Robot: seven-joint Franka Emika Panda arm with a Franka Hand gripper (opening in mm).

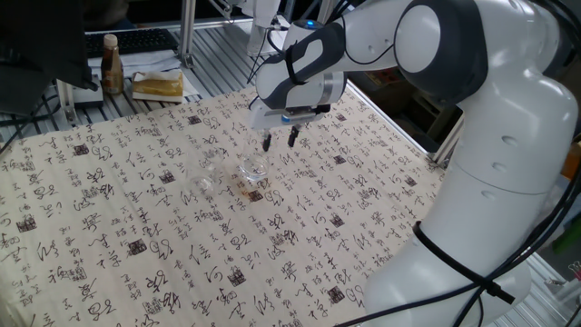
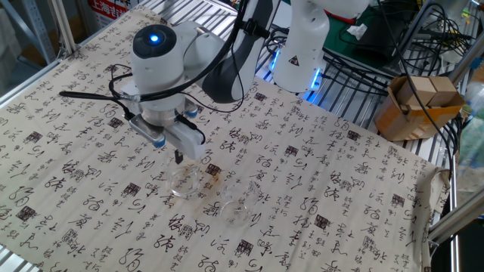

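Observation:
Two clear glass vessels stand on the cloth. The nearer-to-gripper glass (image 1: pixel 254 170) also shows in the second exterior view, where this glass (image 2: pixel 184 182) sits just below the fingertips. The other clear glass (image 1: pixel 203 183) is a short way left of it in exterior view 1, and this second glass (image 2: pixel 235 211) lies to the right in exterior view 2. My gripper (image 1: pixel 280 141) points down at the first glass's upper edge, its dark fingers apart with a visible gap. Whether a finger touches the clear wall cannot be made out.
Cream cloth (image 1: pixel 136 245) with black calligraphy covers the table, mostly clear. A sauce bottle (image 1: pixel 112 64) and a yellow item (image 1: pixel 158 86) stand behind its far edge. An open cardboard box (image 2: pixel 417 109) is at the back right in exterior view 2.

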